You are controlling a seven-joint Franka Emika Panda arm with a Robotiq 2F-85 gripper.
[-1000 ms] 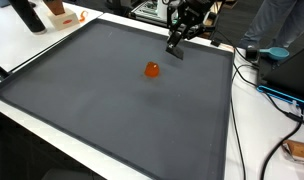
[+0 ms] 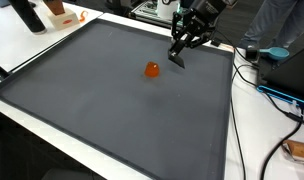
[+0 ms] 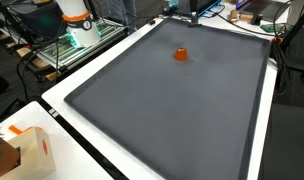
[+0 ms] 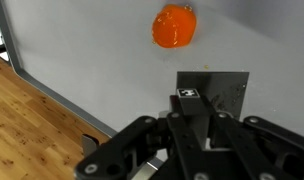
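An orange, rounded object point(image 2: 152, 69) sits on the grey board, and in the wrist view the same orange object point(image 4: 174, 26) lies near the top. My gripper is shut on a dark, flat-ended piece point(image 4: 227, 88), whose square end shows beyond the fingers. In exterior view 1 this dark piece point(image 2: 176, 61) hangs below the gripper point(image 2: 181, 44), to the right of the orange object and apart from it. Whether its lower end touches the board cannot be told. Exterior view 2 shows the orange object point(image 3: 181, 54) near the far edge.
The grey board point(image 2: 112, 105) has a dark raised border and is mostly bare toward the front. Cables point(image 2: 262, 88) run along its right side. An orange-and-white item point(image 2: 65, 19) stands beyond the far left edge.
My gripper and the dark piece have shifted slightly toward the front right of the board. The orange object has stayed in place.
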